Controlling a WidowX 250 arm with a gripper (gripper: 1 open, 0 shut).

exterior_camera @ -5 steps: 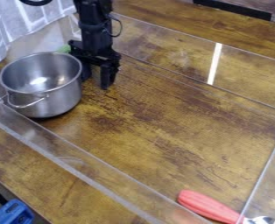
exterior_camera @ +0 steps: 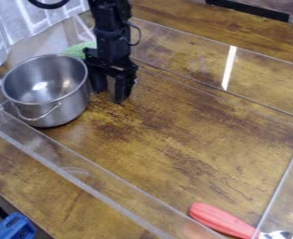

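A black robot arm reaches down from the top left, its gripper (exterior_camera: pixel 113 82) low over the wooden surface, right beside the rim of a large steel pot (exterior_camera: pixel 46 90) at the left. Whether the fingers are open or shut, or touch the pot, is hard to make out in the dark shape. Something green (exterior_camera: pixel 76 49) lies partly hidden behind the arm and pot.
A red-handled utensil (exterior_camera: pixel 224 220) lies at the bottom right. Clear panels border the wooden surface (exterior_camera: pixel 187 131), whose middle and right are bare. A blue object (exterior_camera: pixel 12 230) sits at the bottom left corner, and white wall lines the upper left.
The arm and gripper have shifted slightly to the right and down. The pot has moved very little, if at all.
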